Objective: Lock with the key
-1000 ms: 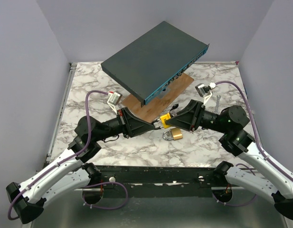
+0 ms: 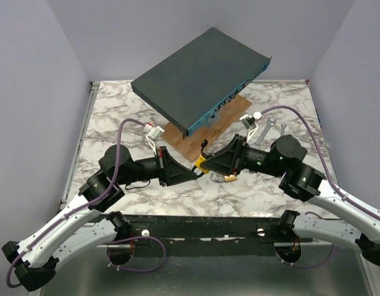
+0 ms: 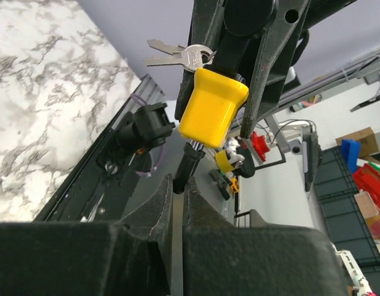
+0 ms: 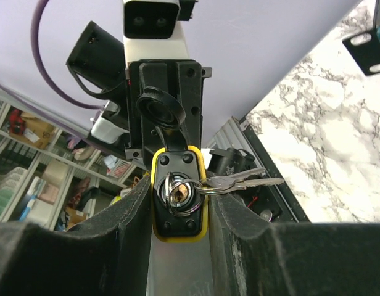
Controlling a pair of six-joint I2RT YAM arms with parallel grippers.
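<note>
The yellow padlock (image 3: pixel 214 106) is held between my two grippers, above the table. My left gripper is shut on its black-sleeved shackle (image 3: pixel 189 163). A short bit of bare metal shows between sleeve and body. My right gripper is shut on the padlock's body, one finger on each side. In the right wrist view, the lock cylinder (image 4: pixel 181 195) faces the camera, with a key ring (image 4: pixel 169 200) in front of it. The keys (image 4: pixel 239 182) stick out sideways from the ring. A black round cap (image 4: pixel 160 110) stands off the body. Whether a key sits in the keyhole cannot be told.
A large dark panel (image 2: pixel 202 74) hangs at the back over a wooden board (image 2: pixel 184 142). A brass padlock (image 2: pixel 230 178) lies on the marble table (image 2: pixel 171 200), partly hidden under my right gripper. Wrenches (image 2: pixel 264 132) lie at the right.
My right gripper and the yellow padlock have moved left and tilted. In the top view the padlock is nearer my left gripper. My left arm has shifted slightly. The brass padlock is now partly covered.
</note>
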